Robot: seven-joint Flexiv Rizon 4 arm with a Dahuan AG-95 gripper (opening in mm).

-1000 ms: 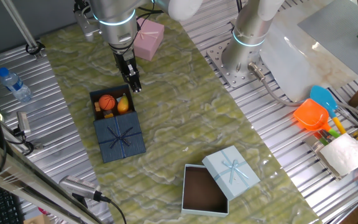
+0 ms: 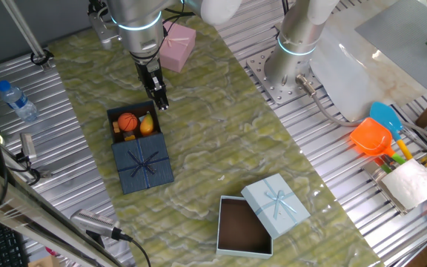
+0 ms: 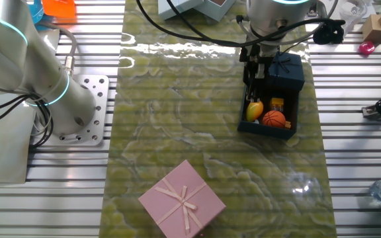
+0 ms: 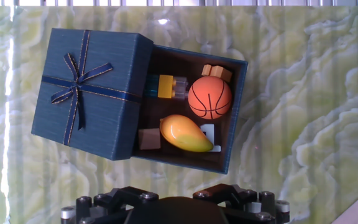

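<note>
A dark blue gift box lies open, its ribboned lid resting askew over one side. Inside are an orange toy basketball, a yellow-orange mango and several small blocks, among them a yellow one. My gripper hangs above the mat just beside the box's open end. In the wrist view its two fingers stand apart at the bottom edge, open, with nothing visible between them. Toward the mat's other end, a light blue box shows an empty brown inside, with its bowed lid leaning across one edge.
A closed pink gift box sits on the green marbled mat. The base of my arm stands on a perforated plate beside the mat. A water bottle and an orange scoop lie off the mat. Its middle is clear.
</note>
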